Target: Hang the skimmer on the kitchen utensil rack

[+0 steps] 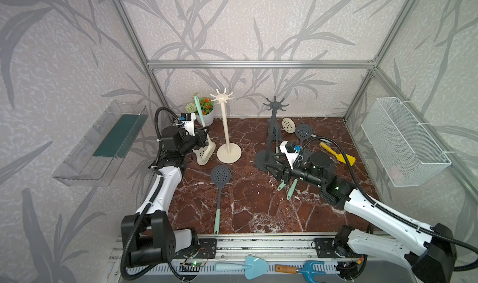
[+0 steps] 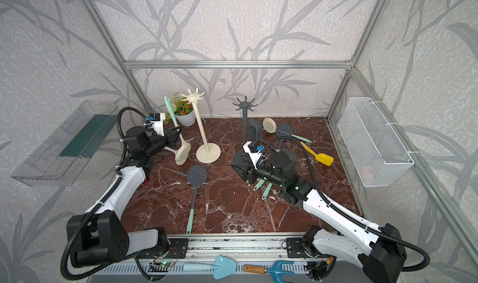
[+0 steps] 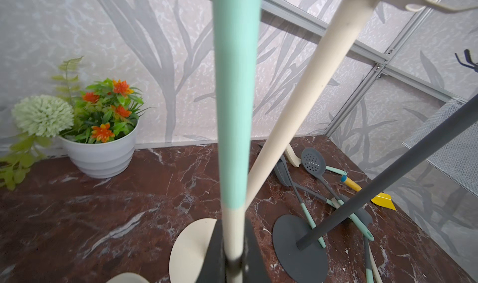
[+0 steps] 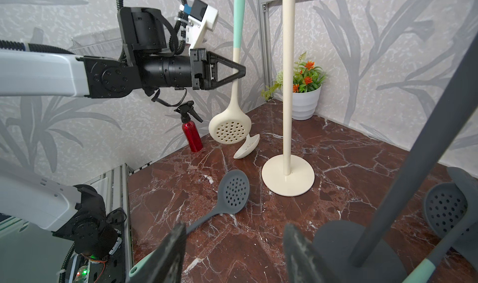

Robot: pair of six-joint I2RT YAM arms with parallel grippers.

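Held upright in the air on the left is a cream skimmer (image 4: 230, 128) with a mint handle (image 3: 236, 93). My left gripper is shut on its cream shaft, just below the mint part. The perforated head hangs below the fingers, clear of the table. Just right of it stands the cream utensil rack (image 1: 225, 123), its hooks (image 1: 222, 96) empty. My right gripper is open, with nothing between its fingers, beside the dark grey rack (image 1: 272, 128). A grey skimmer (image 4: 234, 191) lies flat on the table between the arms.
Several utensils, including a grey skimmer (image 1: 302, 130) and a yellow turner (image 1: 343, 157), lie around and behind the grey rack. A potted plant (image 4: 304, 103) stands behind the cream rack. Near the left wall are a red spray bottle (image 4: 192, 135) and a cream utensil head (image 4: 247, 146).
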